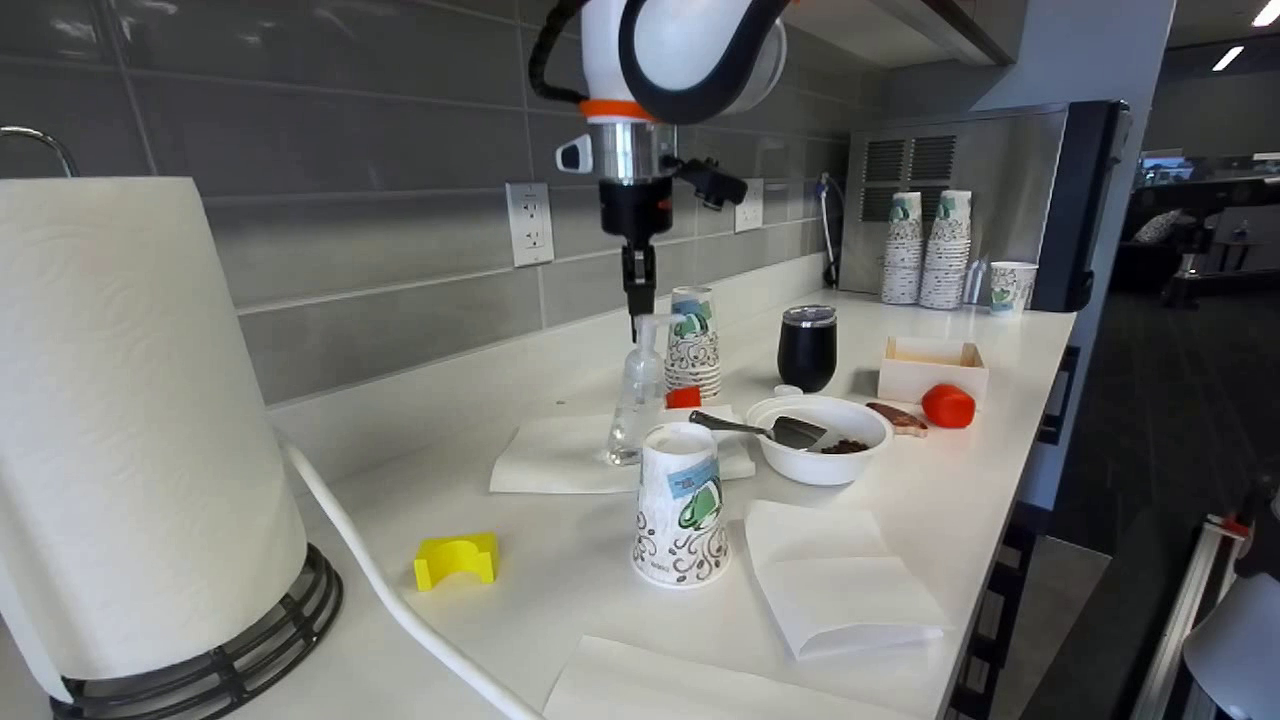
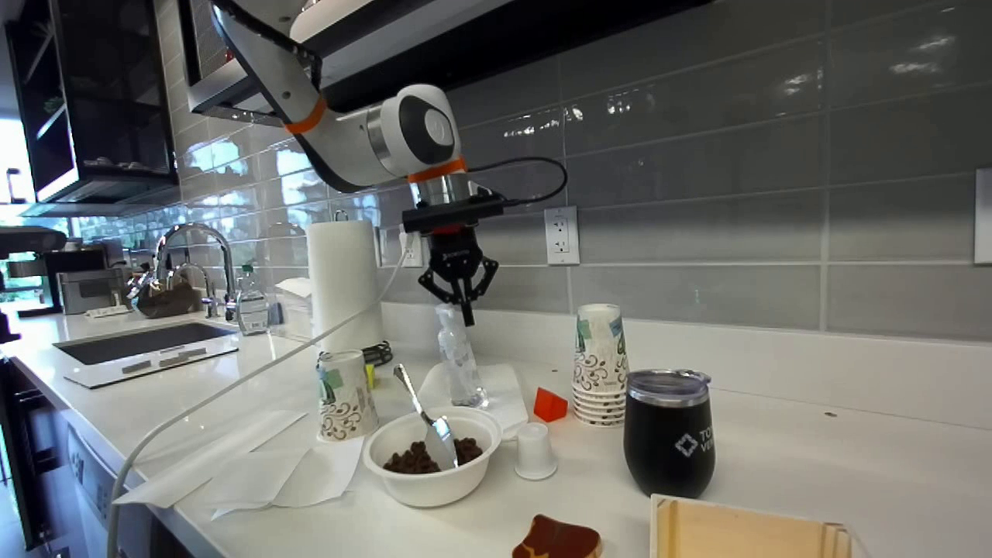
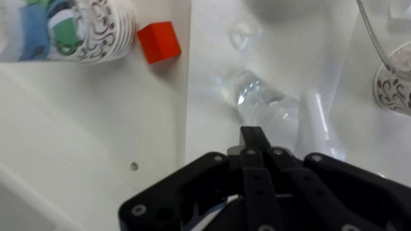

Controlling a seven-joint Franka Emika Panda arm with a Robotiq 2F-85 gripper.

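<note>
A clear pump bottle [image 1: 636,402] with a whitish pump head [image 1: 654,324] leans on a white paper towel [image 1: 546,462]. My gripper [image 1: 635,324] points down at the bottle's top, its fingers shut. In exterior view 2 the gripper [image 2: 466,318] is just right of the top of the bottle [image 2: 459,358], whose top tips to the left. Seen from the wrist, the gripper overlaps the edge of the clear bottle [image 3: 266,102], with nothing showing between the fingers. Whether they touch the bottle is hard to tell.
A red block [image 3: 160,41] and stacked paper cups [image 2: 600,363] stand near the wall. A white bowl [image 2: 423,488] with a spoon, a white pod [image 2: 535,451], a black tumbler [image 2: 669,437] and another paper cup [image 1: 681,516] are close by. A yellow block [image 1: 456,559] lies nearer the paper roll.
</note>
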